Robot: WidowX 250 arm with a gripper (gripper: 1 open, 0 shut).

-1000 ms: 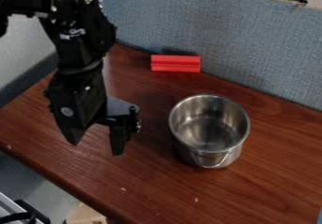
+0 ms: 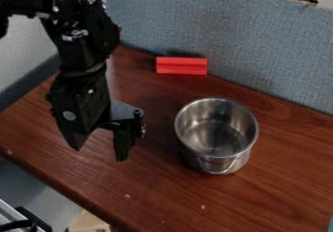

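My black gripper (image 2: 99, 140) hangs low over the left part of the wooden table (image 2: 182, 202), fingers pointing down and apart, with nothing visible between them. To its right stands a steel pot (image 2: 216, 134), upright and empty, with a wire handle on its near side. A red block (image 2: 181, 65) lies at the back of the table, behind the pot and to the right of the arm.
A blue-grey padded partition (image 2: 247, 41) runs along the back. The table's front-left edge drops to a grey floor and some clutter at bottom left. The front and right of the tabletop are clear.
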